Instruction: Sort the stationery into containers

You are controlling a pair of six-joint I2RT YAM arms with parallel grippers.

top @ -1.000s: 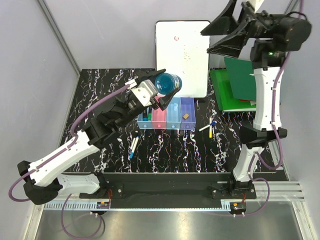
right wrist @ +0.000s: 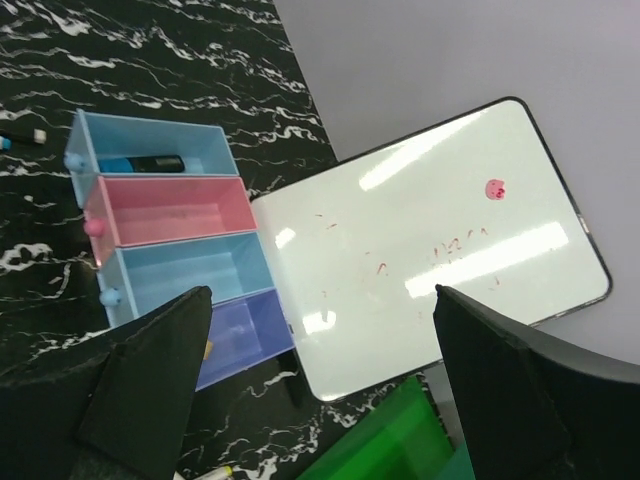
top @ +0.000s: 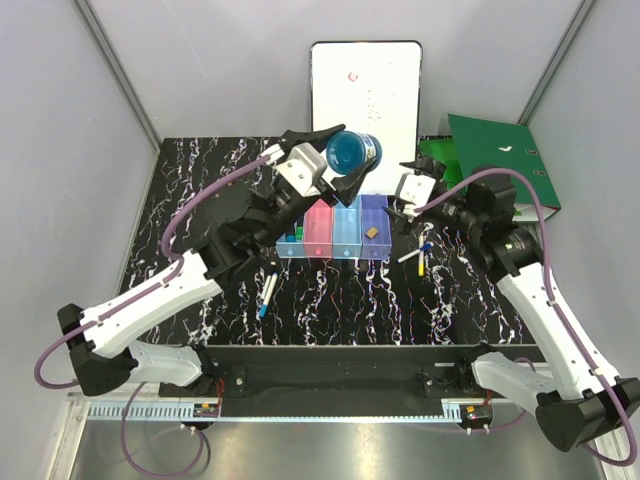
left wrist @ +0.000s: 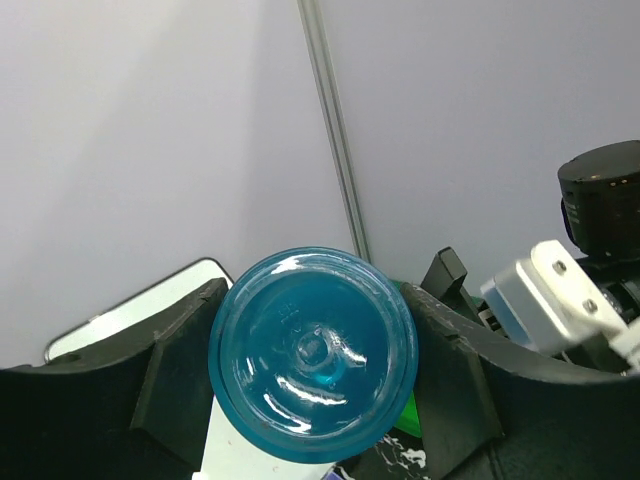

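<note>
A round blue translucent container (left wrist: 313, 355) with a label on its side is gripped between the fingers of my left gripper (top: 350, 160), held up in the air with its blue end facing the left wrist camera. My right gripper (top: 398, 195) stands open to the right of it, nothing between its fingers. Beneath lie the bins: a pink bin (top: 318, 232), a blue bin (top: 347, 232) and a purple bin (top: 376, 245). A tan block (top: 372, 232) rests in the purple one. In the right wrist view a dark blue marker (right wrist: 143, 164) lies in a light blue bin (right wrist: 200, 139).
Pens (top: 268, 290) lie left of centre on the black marbled table (top: 350, 310); a yellow marker (top: 421, 263) and a white one lie right of the bins. A whiteboard (top: 365, 100) leans at the back. Green folders (top: 505, 155) stand at the back right.
The right arm has come down and inward from high at the back right to near the bins, its gripper still open. My left gripper has shifted slightly right and up with the blue container.
</note>
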